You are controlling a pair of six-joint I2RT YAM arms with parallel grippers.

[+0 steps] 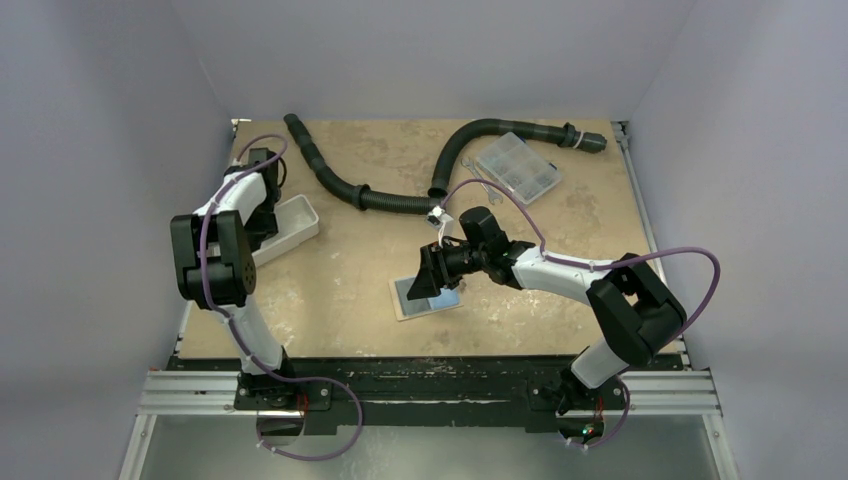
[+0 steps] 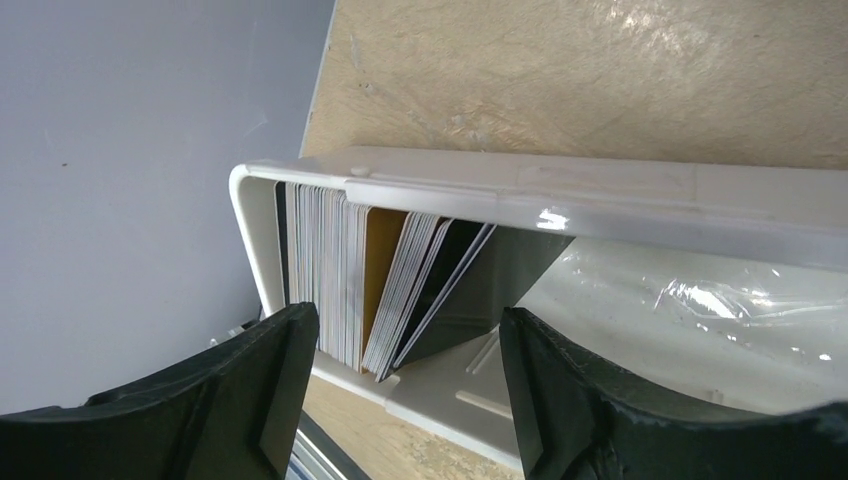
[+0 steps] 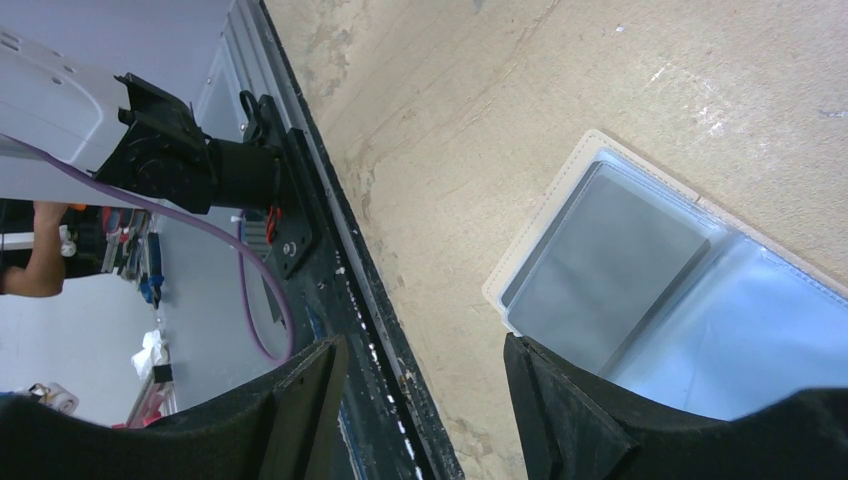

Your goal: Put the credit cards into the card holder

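Observation:
In the left wrist view a row of cards (image 2: 335, 270) stands on edge at one end of a white box (image 2: 590, 195); the cards nearest the empty part lean over. My left gripper is open over that row, fingers apart on either side of the leaning cards, holding none. The card holder (image 3: 600, 270), beige-edged with clear and blue pockets, lies flat and spread on the table in the right wrist view. Above it my right gripper stands open and empty. From the top, the right gripper hides part of the card holder (image 1: 407, 300).
Two dark corrugated hoses (image 1: 385, 201) curve across the back of the table. A clear compartment case (image 1: 519, 167) and wrenches (image 1: 483, 182) lie at back right. Between the white box and the card holder the table is clear.

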